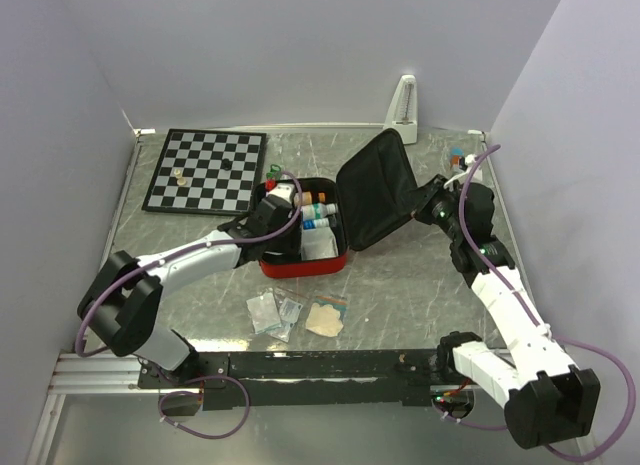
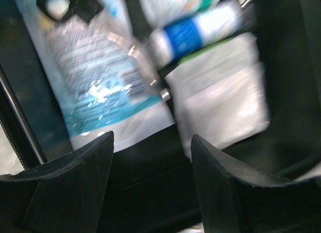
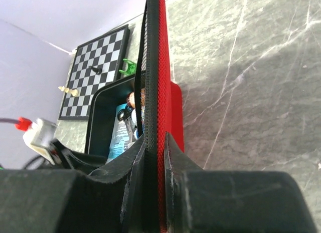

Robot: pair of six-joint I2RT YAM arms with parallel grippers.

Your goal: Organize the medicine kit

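Note:
The red and black medicine case (image 1: 305, 269) stands unfolded in the middle of the table, its black lid (image 1: 372, 190) tilted up on the right. On the lid's outer edge my right gripper (image 1: 420, 207) is shut; in the right wrist view the red-and-black lid edge (image 3: 161, 82) runs between its fingers. My left gripper is over the case interior, fingers apart, nothing between them. Inside lie a blue-and-white packet (image 2: 95, 77), scissors (image 2: 133, 50), a blue-banded bottle (image 2: 195, 36) and a white packet (image 2: 220, 92).
Clear bags (image 1: 264, 312) and a bag with beige contents (image 1: 325, 317) lie in front of the case. A chessboard (image 1: 205, 171) is at back left, a white metronome (image 1: 402, 110) at the back. Bare table shows right of the case.

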